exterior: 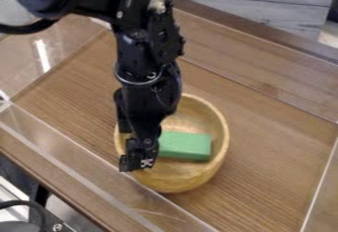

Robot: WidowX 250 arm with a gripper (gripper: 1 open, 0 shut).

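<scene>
The black gripper (138,149) hangs low over the left side of a round wooden bowl (199,182), with its tips down inside or at the rim. A green block (187,146) lies in the bowl, just right of the gripper. The gripper is open; whether its fingers touch the block is unclear. The arm hides the back left part of the bowl.
The wooden table (271,108) is clear to the right and at the back left. A pale marbled surface (264,4) lies beyond the back edge. A dark cable (34,206) shows at the lower left.
</scene>
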